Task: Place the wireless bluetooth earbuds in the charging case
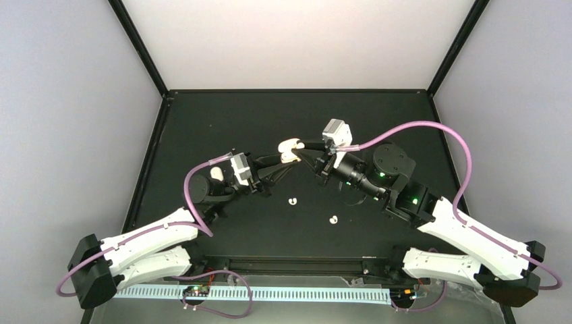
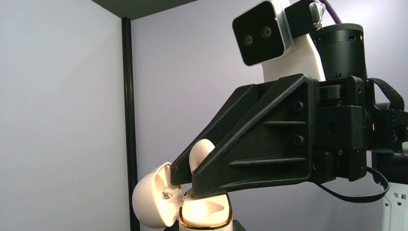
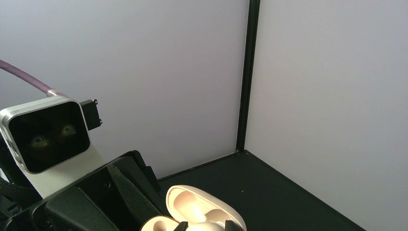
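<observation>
The white charging case (image 1: 289,155) is held up between both grippers, lid (image 2: 149,199) swung open, gold-rimmed body (image 2: 206,214) below. My left gripper (image 1: 284,162) is shut on the case. My right gripper (image 1: 299,148) is at the case's opening, its fingers around a white earbud (image 2: 201,153) standing over the body; whether they grip it tightly is hard to tell. In the right wrist view the open lid (image 3: 202,204) shows at the bottom. Two small white pieces, likely earbuds (image 1: 292,201) (image 1: 333,219), lie on the black floor below.
The black work floor (image 1: 249,115) is clear at the back, bounded by white walls and dark frame posts. A white object (image 1: 216,173) shows beside the left arm.
</observation>
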